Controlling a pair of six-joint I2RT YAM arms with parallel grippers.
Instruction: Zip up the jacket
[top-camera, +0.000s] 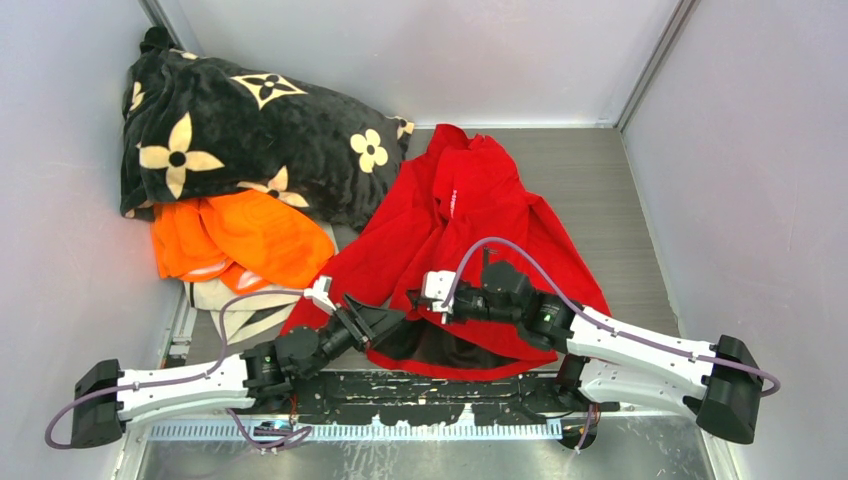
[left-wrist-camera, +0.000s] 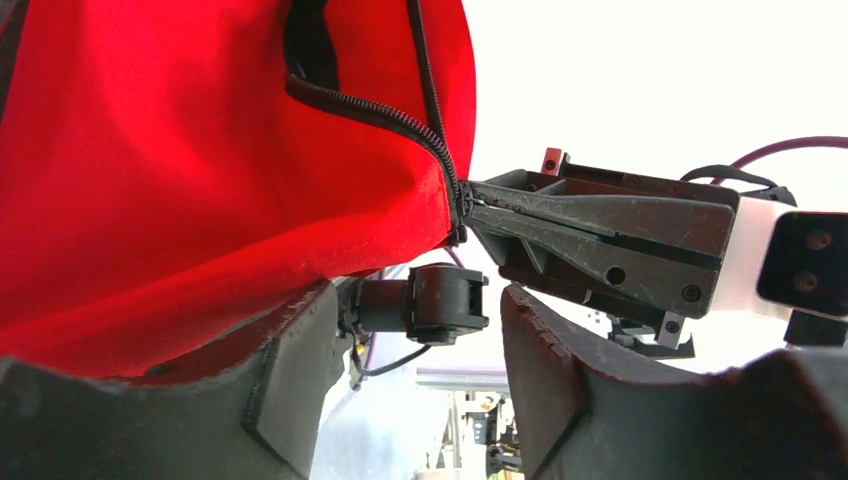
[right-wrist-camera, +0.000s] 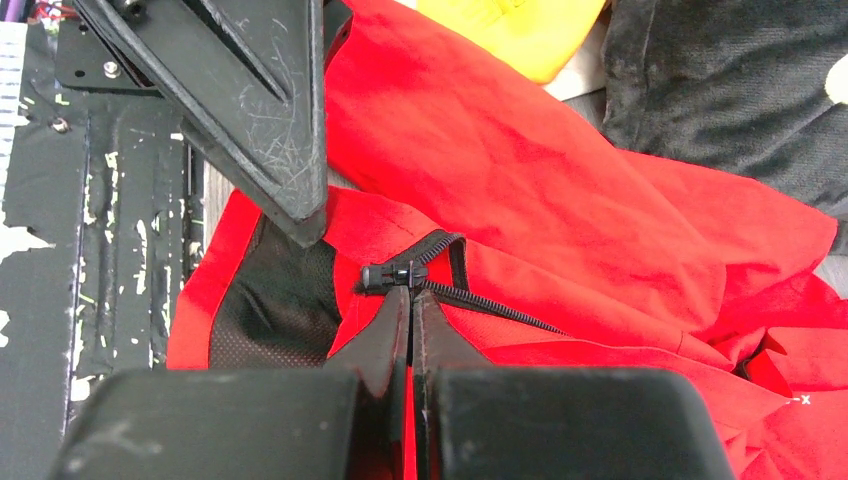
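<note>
The red jacket (top-camera: 530, 240) lies in the middle, its lower front under both grippers. In the left wrist view, my right gripper is shut on the bottom end of the black zipper (left-wrist-camera: 370, 110); in the right wrist view the zipper fitting (right-wrist-camera: 390, 275) sits at its fingertips. My left gripper stands open just left of the right one, apart from the zipper, with no fabric visible held between its fingers.
A dark patterned pillow (top-camera: 230, 140), orange cloth (top-camera: 250, 240) and cream fabric lie at the left. Grey floor (top-camera: 590, 170) is free at the right. Walls enclose the area.
</note>
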